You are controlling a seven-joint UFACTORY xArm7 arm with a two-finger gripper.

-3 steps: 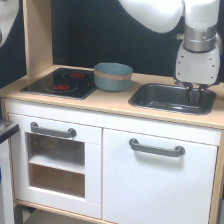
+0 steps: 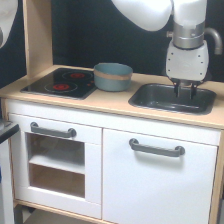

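Note:
My gripper [image 2: 185, 91] points down over the dark sink [image 2: 150, 97] on the right of the counter. Its two dark fingers stand apart, and nothing shows between them. A blue-grey pot [image 2: 113, 78] with a brownish band sits upright on the counter, left of the sink and well clear of my gripper. Left of the pot is the black stove top [image 2: 62, 84] with red-ringed burners. The fingertips are small in view, so whether they touch the sink cannot be told.
Under the wooden counter [image 2: 115, 107] are a white cabinet door with a grey handle [image 2: 157, 148] and, on the left, an oven door with its handle [image 2: 53, 131]. A faucet [image 2: 214, 40] rises behind my gripper. The front strip of counter is clear.
My arm and gripper have shifted left a little over the sink. The pot, stove and doors have not moved.

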